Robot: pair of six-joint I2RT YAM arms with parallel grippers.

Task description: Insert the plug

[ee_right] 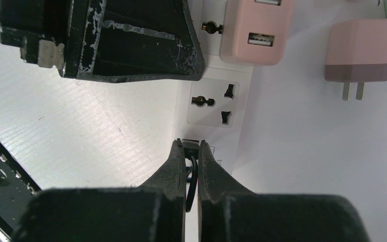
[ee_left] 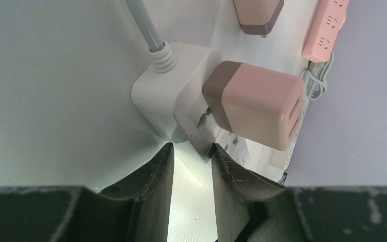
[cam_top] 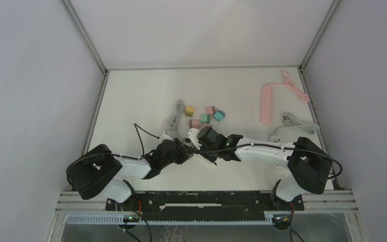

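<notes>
The pink plug [ee_left: 262, 98] has its brown base against the socket face of the white power strip [ee_left: 189, 68]; its prongs are hidden, and I cannot tell how deep they sit. Its USB side [ee_right: 257, 30] shows in the right wrist view, above an empty socket. My left gripper has its fingers on either side of the strip, closed on it. Away from the plug's end of the strip, my right gripper is drawn together over the strip, apart from the plug. A small dark thing shows between its fingertips; I cannot tell whether it is gripped.
Other pink plugs lie behind the strip, near a green one [cam_top: 205, 118], a yellow one [cam_top: 189, 110] and a blue one [cam_top: 218, 115]. A pink power strip [cam_top: 266, 105] and a coiled white cable [cam_top: 300, 123] lie far right. The back of the table is clear.
</notes>
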